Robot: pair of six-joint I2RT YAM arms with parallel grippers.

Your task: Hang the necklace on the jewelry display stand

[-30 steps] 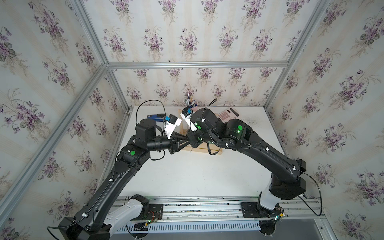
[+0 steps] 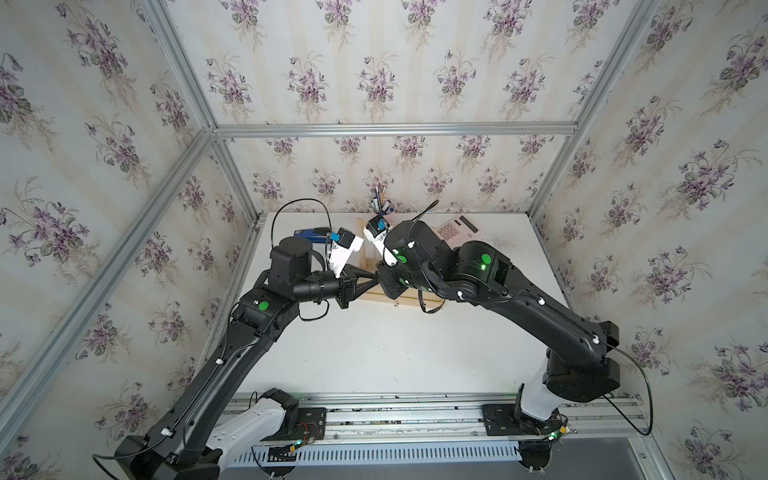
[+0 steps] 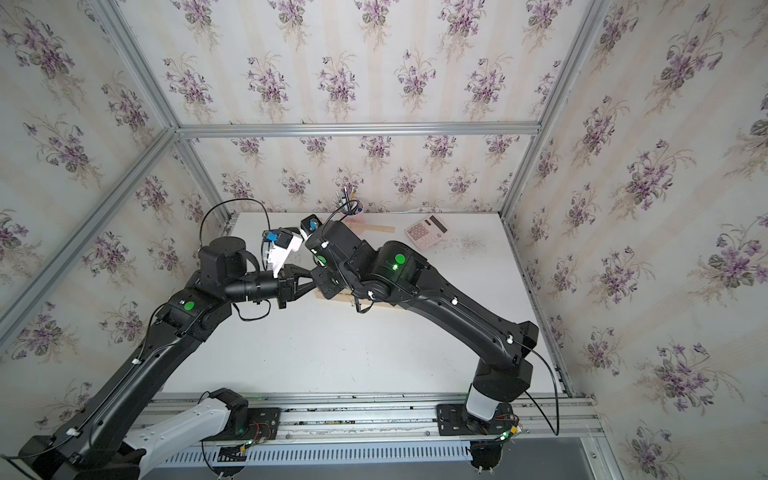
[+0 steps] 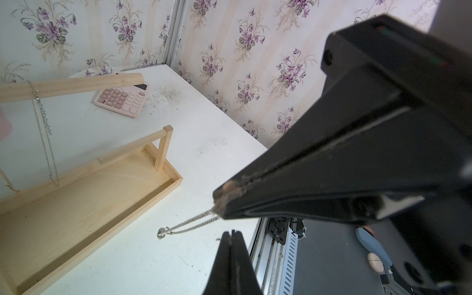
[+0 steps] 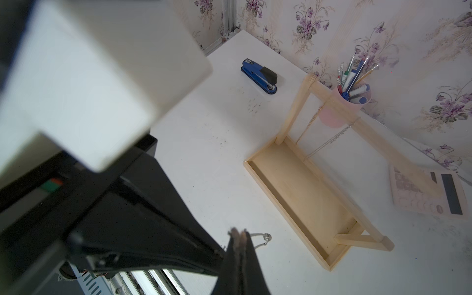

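The display stand is a wooden tray [image 5: 300,196] with bars; a silver chain [image 4: 41,127] and a gold chain [image 5: 307,123] hang from its upper bar [image 4: 73,88]. A silver necklace with a pendant [image 4: 162,232] hangs in the air in front of the tray, running up behind gripper parts in the left wrist view. My left gripper and right gripper are shut and meet closely above the table's middle, tips close together. The necklace is held in my right gripper.
A pink calculator [image 4: 120,100] lies behind the stand at right, a pink pen cup [image 5: 334,115] at the back, a blue stapler [image 5: 259,76] at back left. The table's front is clear.
My right arm and gripper have shifted slightly toward the right in the top left view. The left arm looks almost unchanged.
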